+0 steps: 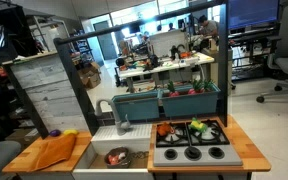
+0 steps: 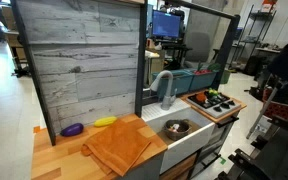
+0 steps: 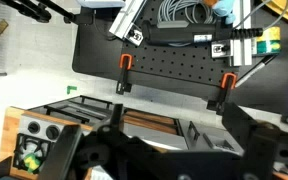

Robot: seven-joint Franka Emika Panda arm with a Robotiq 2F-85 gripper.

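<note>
In the wrist view my gripper stands open, its two black fingers wide apart with nothing visible between them. Beneath it lies a black perforated base plate with a cable and tools, away from the toy kitchen. An orange cloth [image 2: 119, 148] is spread on the wooden counter [image 2: 69, 160]. Behind it rest a purple eggplant [image 2: 72, 130] and a yellow banana-like toy [image 2: 105, 121]. A metal pot [image 1: 118, 157] sits in the white sink [image 1: 104, 133]. On the stove [image 1: 192, 155] are an orange item [image 1: 163, 129] and a green-and-yellow item [image 1: 198, 125].
A grey faucet [image 2: 167, 88] rises over the sink. Behind the stove hangs a blue-green rack [image 1: 166, 105] under a dark frame. A whitish plank wall [image 2: 91, 64] backs the left counter. Dark arm parts [image 2: 287, 70] show at the right edge of the second exterior view.
</note>
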